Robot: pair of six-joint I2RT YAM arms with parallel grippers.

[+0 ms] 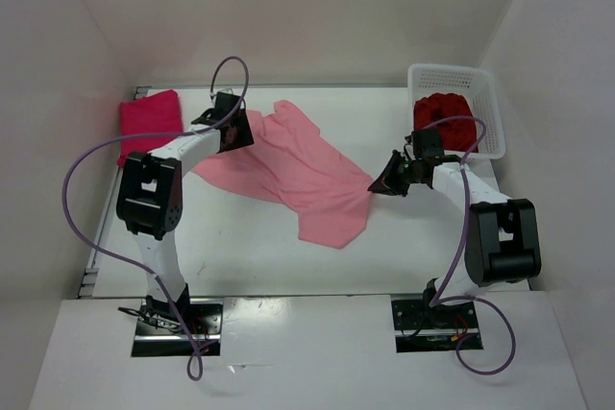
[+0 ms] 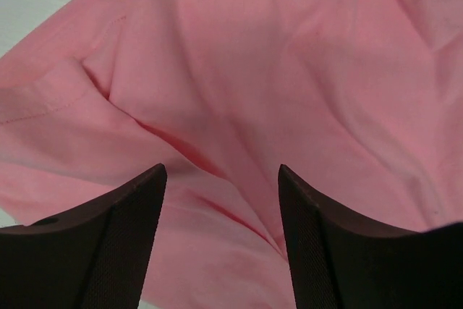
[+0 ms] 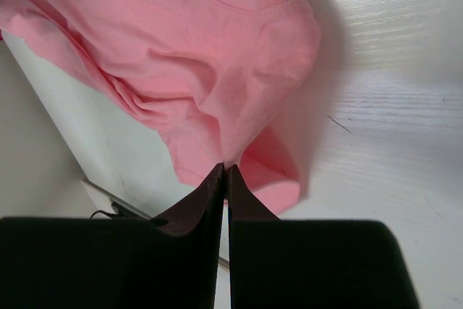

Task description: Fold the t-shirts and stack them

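Observation:
A pink t-shirt [image 1: 307,165] lies spread and creased across the middle of the white table. Its right edge is pinched in my right gripper [image 1: 373,189], which is shut; in the right wrist view the cloth [image 3: 249,85] gathers to a point at the fingertips [image 3: 217,175]. Over the shirt's left part hangs my left gripper [image 1: 244,133]. Its fingers [image 2: 145,200] stand apart in the left wrist view, with pink folds [image 2: 217,179] below and no cloth visibly held. A red folded t-shirt [image 1: 151,122] rests at the table's back left corner.
At the back right stands a white basket [image 1: 452,74] with a dark red cloth [image 1: 444,112] inside. Bare table [image 1: 250,261] shows along the front and at the back centre.

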